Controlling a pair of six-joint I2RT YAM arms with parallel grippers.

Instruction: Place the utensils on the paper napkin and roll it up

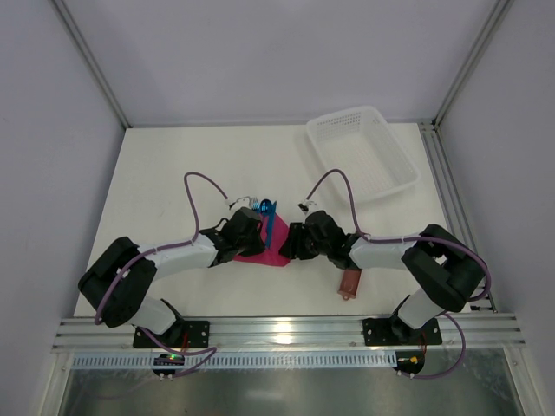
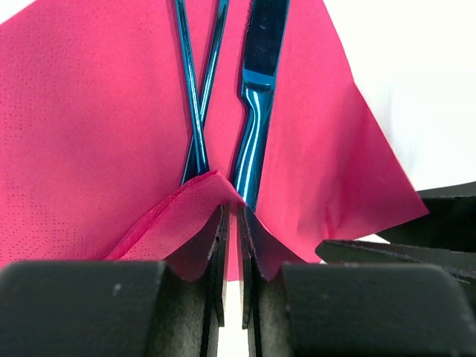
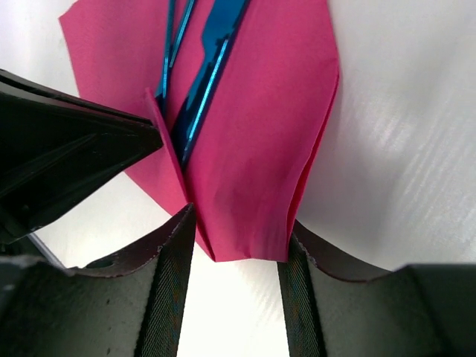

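On the table lies the red paper napkin (image 1: 273, 257), its near edge raised into a fold. The blue knife (image 2: 253, 141) and two slim blue utensil handles (image 2: 197, 104) lie on it side by side, their lower ends tucked under the fold. My left gripper is at that fold, napkin between its closely spaced fingertips; whether they grip it cannot be told. To the right, my right gripper stands open, with the napkin's turned-up right corner (image 3: 268, 242) between its fingers.
A white basket (image 1: 316, 139) stands at the back right. Just right of the right gripper lies a brown object (image 1: 349, 282). The table's left and back parts are otherwise clear. Both grippers are very close together.
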